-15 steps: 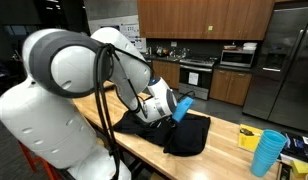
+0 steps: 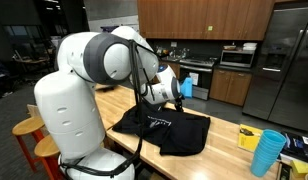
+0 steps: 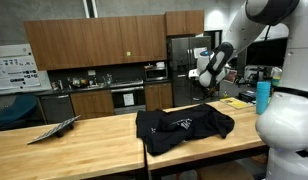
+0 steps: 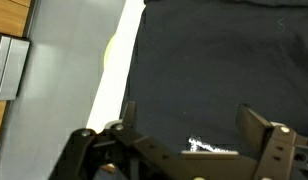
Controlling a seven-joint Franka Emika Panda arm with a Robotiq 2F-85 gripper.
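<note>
A black garment [image 2: 179, 133] lies spread with folds and bumps on the wooden table. From another side, the second exterior view shows the garment [image 3: 174, 127] reaching toward the table's far right part. In the wrist view my gripper hangs over the garment [image 4: 209, 65], its fingers wide apart with nothing between them. A small patch of white print shows on the cloth below the fingers. One straight edge of the garment runs along a pale strip of table on the left of that view.
At the table's right end are a blue cup [image 2: 267, 153] and a yellow item [image 2: 250, 137]. A dark flat object [image 3: 55, 129] rests at the far left of the table. Bare wood [image 3: 89, 150] lies between it and the garment. Stools [image 2: 29, 127] stand beside the table.
My arm has risen from low over the garment, bringing the wrist with its blue part higher. The garment looks much the same where visible.
</note>
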